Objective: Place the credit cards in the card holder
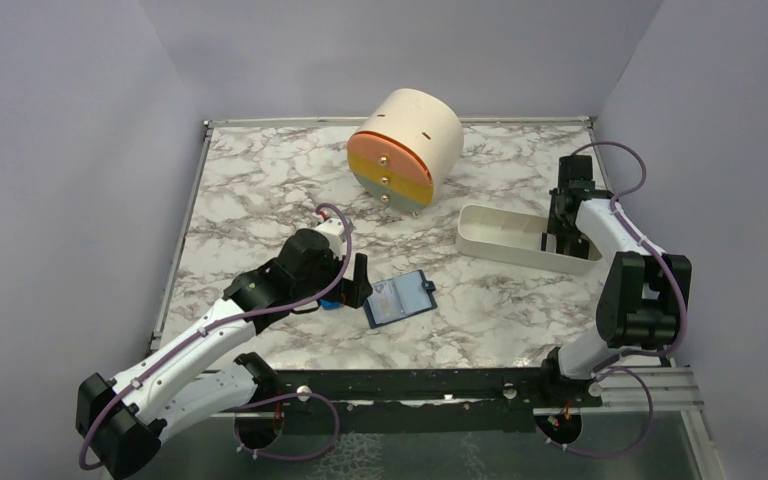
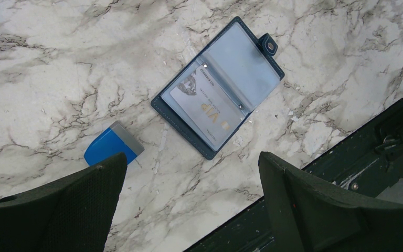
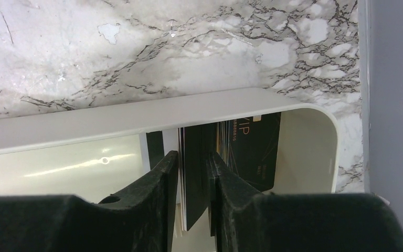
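Note:
The card holder lies open on the marble table, with a white VIP card in its left sleeve. My left gripper hangs open above it and to its left in the top view, holding nothing. At the right, a cream bin holds several upright dark and white cards packed at its right end. My right gripper is down in that bin, its fingertips parted around or beside dark cards; whether it grips one cannot be told.
A cream drum with coloured drawers stands at the back centre. A blue object lies left of the holder. Walls border the table, close by the right gripper. The back left is clear.

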